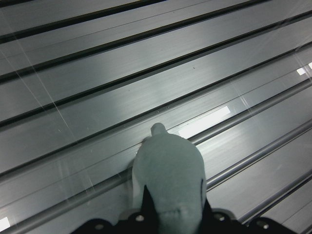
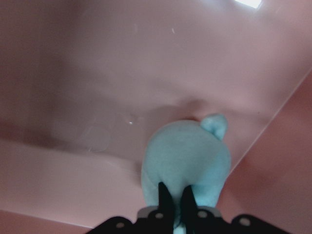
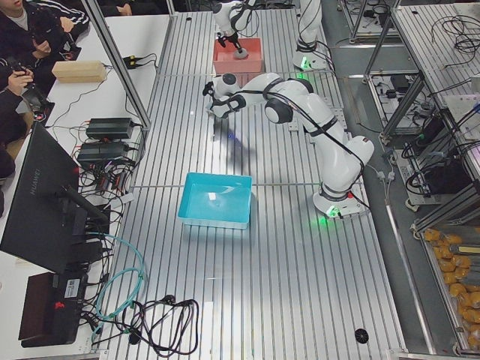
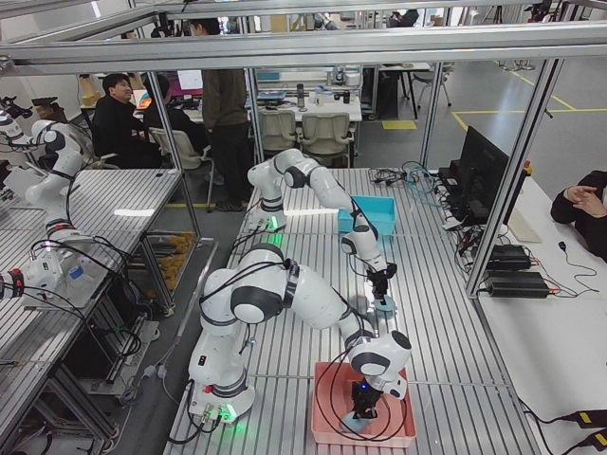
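Note:
A pale teal soft toy (image 1: 168, 170) hangs over the slatted table in my left gripper, which is shut on it; in the right camera view that gripper (image 4: 379, 284) is near the table's middle. My right gripper is shut on a light blue soft toy (image 2: 185, 151) inside the pink bin (image 4: 322, 427). The toy's lower part is partly hidden by the fingers. An empty turquoise tray (image 3: 214, 202) lies on the table, on the nearer side of my left gripper in the left camera view.
A monitor (image 3: 45, 202), power units (image 3: 109, 127) and cables line the table's side. Loose cables (image 3: 165, 322) lie at the near corner. The table around the turquoise tray is largely clear. Metal frame posts stand at the edges.

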